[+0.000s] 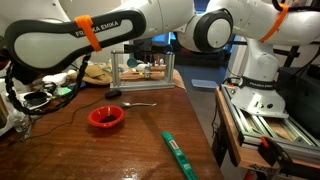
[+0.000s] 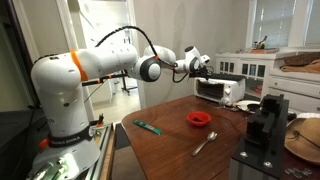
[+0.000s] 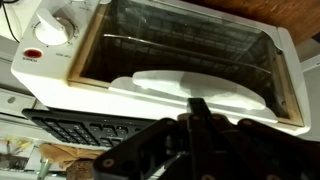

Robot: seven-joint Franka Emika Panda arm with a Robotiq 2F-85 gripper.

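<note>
A white toaster oven [image 2: 212, 90] stands at the back of the table, against the wall side. The wrist view looks closely onto its glass door [image 3: 190, 40], its pale handle [image 3: 200, 88] and a control knob [image 3: 57, 25]. My gripper appears dark in front of the handle, its fingertips close together with nothing visible between them. Whether they touch the handle cannot be told. In exterior view 2 the hand [image 2: 194, 62] is above and near the oven; in exterior view 1 the gripper itself is not clearly visible.
On the brown table [image 1: 80, 155] are a red bowl [image 1: 105, 117], a spoon [image 1: 138, 104] and a long green object [image 1: 178, 155]. A black keyboard-like item [image 3: 85, 128] shows by the oven in the wrist view. A dark rack [image 2: 265, 130] stands at the right of exterior view 2.
</note>
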